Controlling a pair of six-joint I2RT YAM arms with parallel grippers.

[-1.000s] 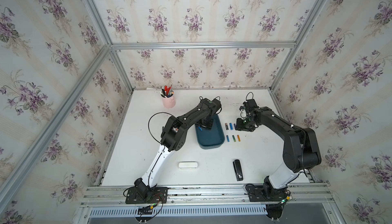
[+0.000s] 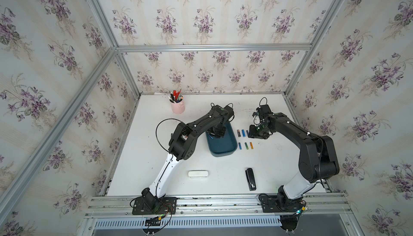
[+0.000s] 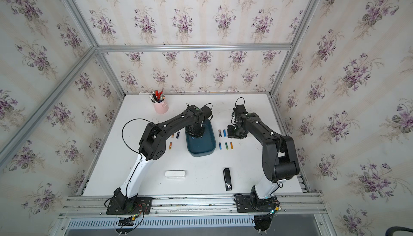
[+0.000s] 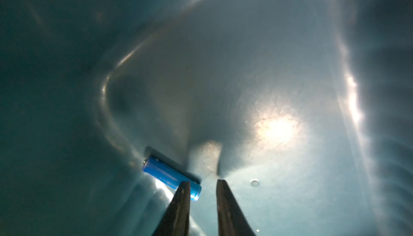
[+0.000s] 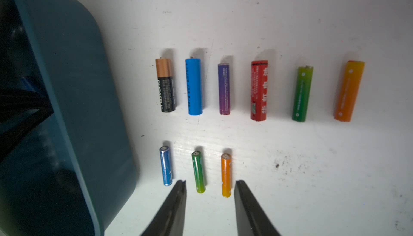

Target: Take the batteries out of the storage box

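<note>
In the left wrist view, a blue battery (image 4: pixel 167 173) lies on the floor of the dark teal storage box, along one wall. My left gripper is down inside the box, its fingers a narrow gap apart. One finger (image 4: pixel 184 193) overlaps the battery's end, part of which shows in the gap without reaching the other finger. Right of the box, my right gripper hangs partly open over the table, holding nothing. Below it lie two rows of loose batteries, including a red one (image 5: pixel 259 90) and a small orange one (image 5: pixel 226 175).
More batteries, one of them orange (image 3: pixel 170 145), lie left of the box, partly hidden by the left arm. A pink pen cup (image 2: pixel 177 106) stands at the back left. A white case (image 2: pixel 198 173) and a black object (image 2: pixel 250 179) lie near the front, with clear table between.
My left gripper has shifted slightly within the box toward the front, and now covers the blue battery seen there earlier in the top left view. The right arm has barely moved.
</note>
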